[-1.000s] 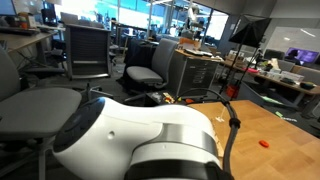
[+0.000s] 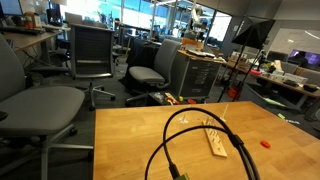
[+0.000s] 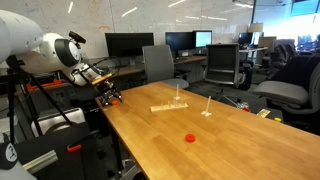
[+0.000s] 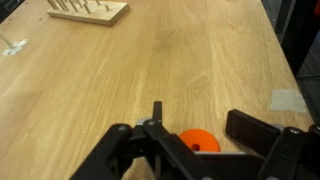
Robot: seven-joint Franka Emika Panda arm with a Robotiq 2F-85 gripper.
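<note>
In the wrist view my gripper stands open, its dark fingers apart low in the picture. An orange-red round piece [image 4: 200,140] shows in the gap between them, partly covered by the gripper; whether either finger touches it I cannot tell. In exterior view 2 the gripper [image 3: 110,96] is small, at the far left end of the table near its edge. A red disc [image 3: 190,138] lies on the open tabletop, well away from the gripper. A wooden block with upright pegs [image 4: 88,10] sits at the top left of the wrist view.
The wooden table [image 3: 240,150] has wide free room around the peg block. White pieces with thin upright sticks [image 3: 207,107] stand beyond the block. A black cable [image 2: 195,128] loops across exterior view 1. Office chairs [image 2: 90,50] stand beyond the table.
The white arm filled the lower part of exterior view 1 and has dropped out of it, leaving mainly the cable loop and a small connector. The peg block, covered before, is uncovered.
</note>
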